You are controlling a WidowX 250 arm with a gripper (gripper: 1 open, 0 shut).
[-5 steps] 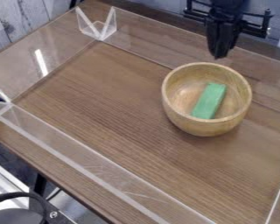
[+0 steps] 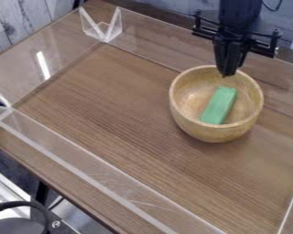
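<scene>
A wooden bowl (image 2: pixel 186 117) sits on the wooden table at the right of centre, with a green rectangular block (image 2: pixel 219 105) inside it. My dark gripper (image 2: pixel 230 70) hangs over the back of the bowl, above and behind the block. Its fingers point down, and the frame is too small to show clearly how far apart they are or whether anything is between them.
Clear plastic wedge-shaped pieces (image 2: pixel 102 23) stand at the back left. The wooden table (image 2: pixel 88 110) is bare across the left and front. A black round object with a cable (image 2: pixel 21 221) is at the bottom left corner.
My gripper has moved down and toward the front, lower over the bowl's back rim. The bowl and block look unmoved.
</scene>
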